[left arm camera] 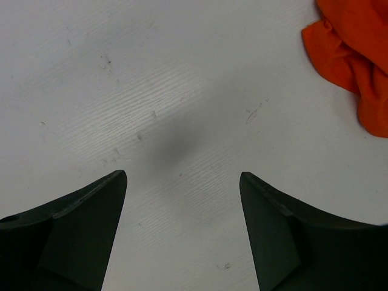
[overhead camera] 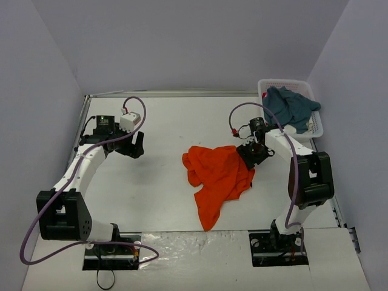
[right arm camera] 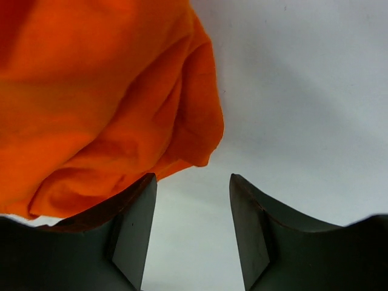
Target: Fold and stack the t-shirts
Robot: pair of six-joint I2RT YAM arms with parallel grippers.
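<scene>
An orange-red t-shirt (overhead camera: 215, 173) lies crumpled near the middle of the table, one end trailing toward the front edge. Above its right side is my right gripper (overhead camera: 247, 162). The right wrist view shows that gripper with its fingers apart, the shirt's bunched corner (right arm camera: 200, 133) just beyond the fingertips and bare table between them. My left gripper (overhead camera: 139, 145) stands open over bare table, left of the shirt. In the left wrist view nothing is between its fingers, and part of the shirt (left arm camera: 348, 57) shows at the upper right.
A white basket (overhead camera: 315, 125) at the back right holds a teal cloth (overhead camera: 288, 108) and some other pieces, partly hidden. The table's left and back middle are clear. Walls stand close at both sides and the back.
</scene>
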